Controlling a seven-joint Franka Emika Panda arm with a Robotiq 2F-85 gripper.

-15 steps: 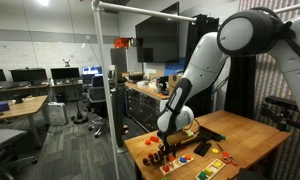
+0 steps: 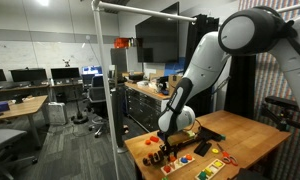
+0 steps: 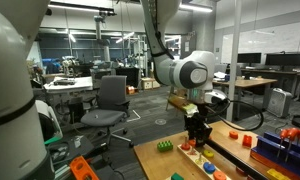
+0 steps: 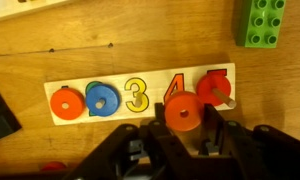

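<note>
A light wooden number board (image 4: 163,79) lies across the middle of the wrist view. At its left end sit an orange-red disc (image 4: 67,103) and a blue disc (image 4: 102,99). The printed 3 (image 4: 139,84) and 4 show to the right of these, and a bare peg stands by the 3. My gripper is shut on a red ring (image 4: 184,111), which appears over the board beside the 4. Another red disc (image 4: 214,87) sits at the board's right end. How high the held ring is above the board I cannot tell.
A green building brick (image 4: 260,22) lies beyond the board to the upper right. A black block (image 4: 0,116) is at the left edge. Bare wooden tabletop (image 4: 140,30) stretches above the board. In exterior view 2, a blue rack (image 3: 280,153) stands at the right.
</note>
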